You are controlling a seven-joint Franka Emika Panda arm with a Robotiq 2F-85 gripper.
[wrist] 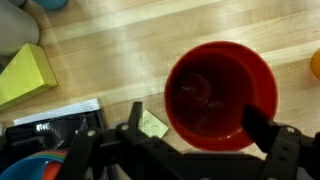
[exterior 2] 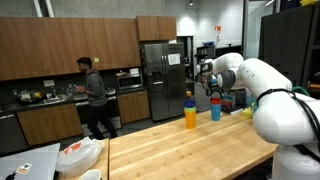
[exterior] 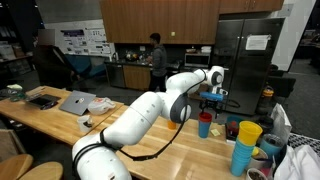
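Note:
A red cup (wrist: 222, 97) opens upward beneath my gripper in the wrist view, its inside empty except for a reddish disc-like bottom. My gripper stands open, its dark fingers (wrist: 135, 135) spread at either side of the cup's near part. From the side, the red rim (exterior 2: 215, 101) tops a blue cup (exterior 2: 215, 113), so the red one appears to sit in it. In exterior view 1 the blue-and-red stack (exterior: 204, 126) is just below the gripper (exterior: 213, 106). Whether the fingers touch the rim cannot be told.
An orange-yellow cup (exterior 2: 190, 119) stands beside the stack. Taller blue and yellow stacked cups (exterior: 243, 151) occupy the table's right side, near a dark box (wrist: 60, 130) and a yellow block (wrist: 27, 76). The table's near middle (exterior 2: 170, 153) is clear. A person (exterior 2: 93, 95) is in the background.

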